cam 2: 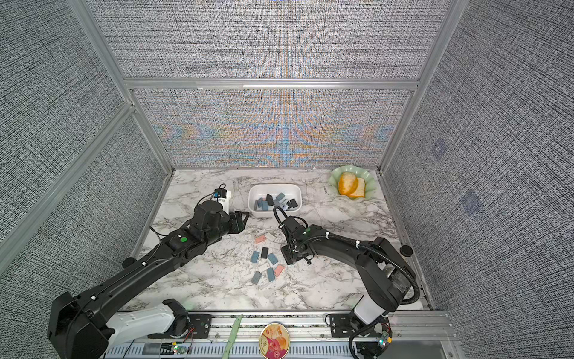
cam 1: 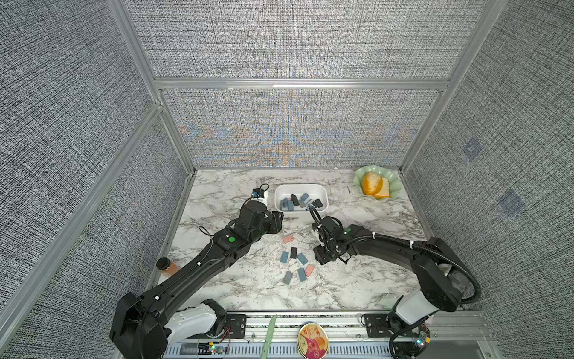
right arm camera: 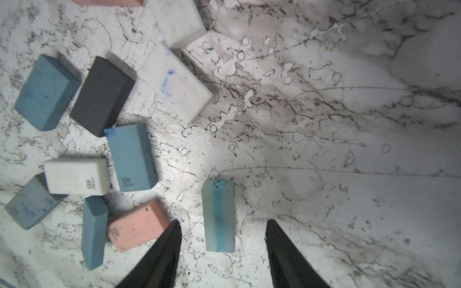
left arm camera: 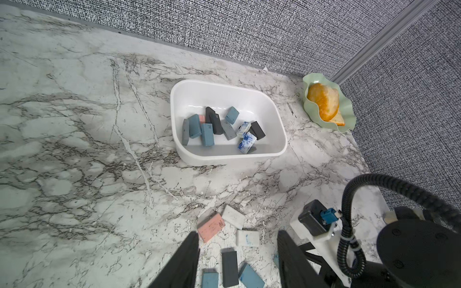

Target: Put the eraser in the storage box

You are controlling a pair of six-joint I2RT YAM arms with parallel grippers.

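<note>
The white storage box (left arm camera: 192, 153) holds several erasers at the table's back middle. Loose pink, white, black and blue erasers lie in front of it. My right gripper is low over the table, open, a standing-edge blue eraser (right arm camera: 218, 213) between its fingers but apparently not gripped. Beside it lie a pink eraser (right arm camera: 136, 225) and a white eraser (right arm camera: 76, 176). My left gripper hangs above the loose erasers near the box's front left, its fingers apart with nothing seen held.
A green bowl with bread (cam 1: 370, 194) stands at the back right. A jar (cam 1: 167, 267) is at the left edge. The back left of the marble table (left arm camera: 72, 144) is clear.
</note>
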